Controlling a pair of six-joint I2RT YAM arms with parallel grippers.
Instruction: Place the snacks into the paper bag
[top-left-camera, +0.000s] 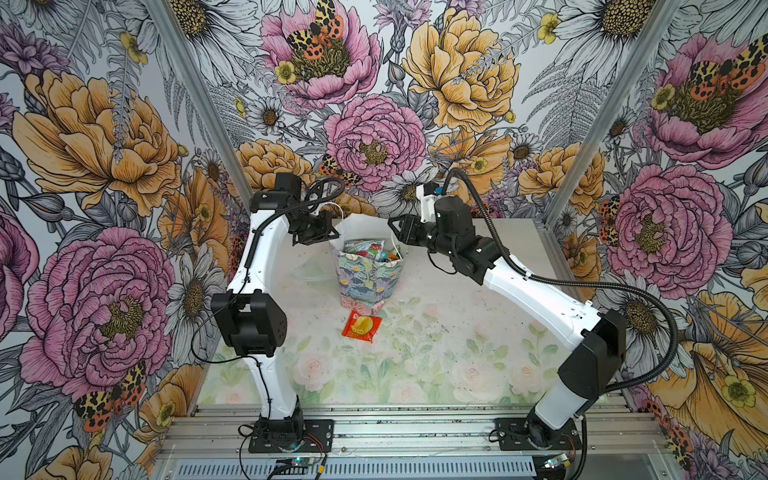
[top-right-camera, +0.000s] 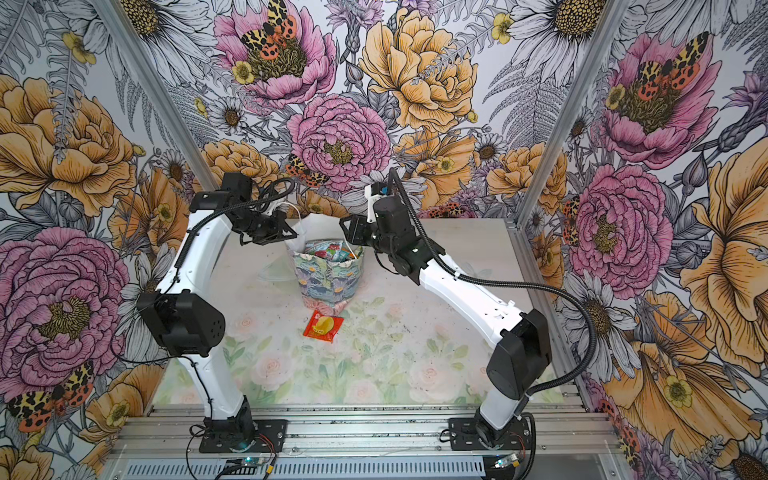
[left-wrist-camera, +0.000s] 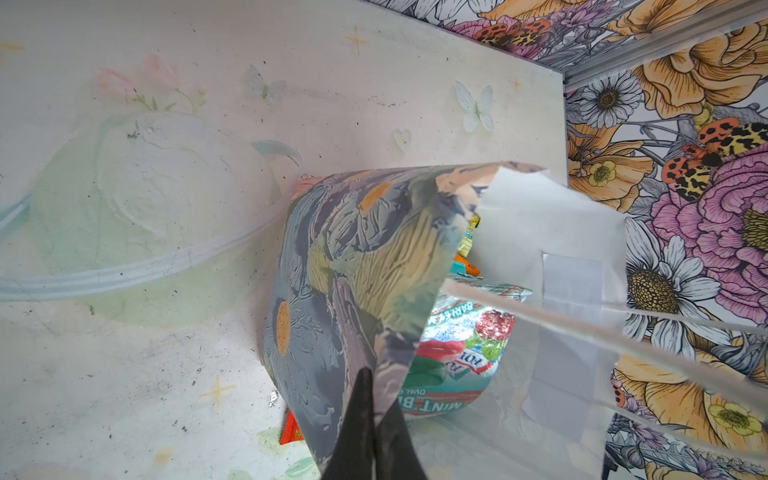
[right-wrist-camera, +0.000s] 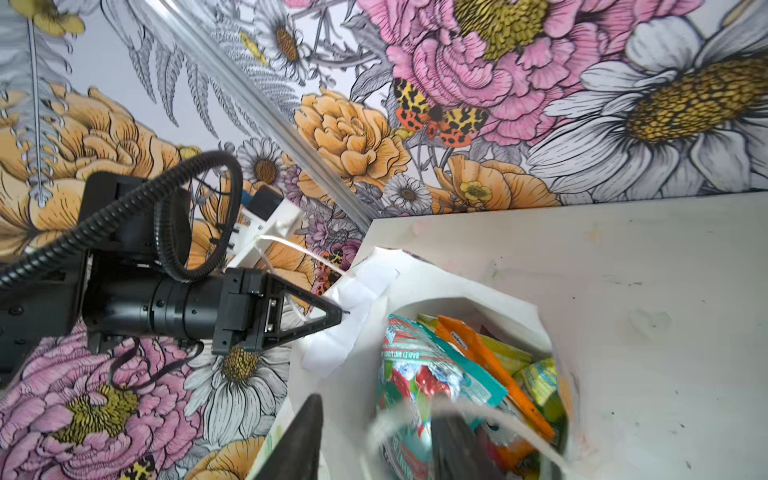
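Observation:
The floral paper bag (top-left-camera: 368, 276) stands upright with its mouth open, holding several snack packs, among them a teal mint pack (right-wrist-camera: 432, 368) and an orange one (right-wrist-camera: 496, 372). A red packet (top-left-camera: 361, 326) lies on the table just in front of the bag. At the bag's left side my left gripper is shut on its rim, the paper edge running up to the fingertips. My right gripper hangs above the bag's right side, its fingers apart and nothing gripped between them. A blurred white handle (right-wrist-camera: 496, 416) crosses close to its right finger.
White handles (left-wrist-camera: 608, 336) arch over the bag's mouth. The table (top-left-camera: 480, 344) is otherwise bare to the right and in front. Patterned walls close off the back and sides.

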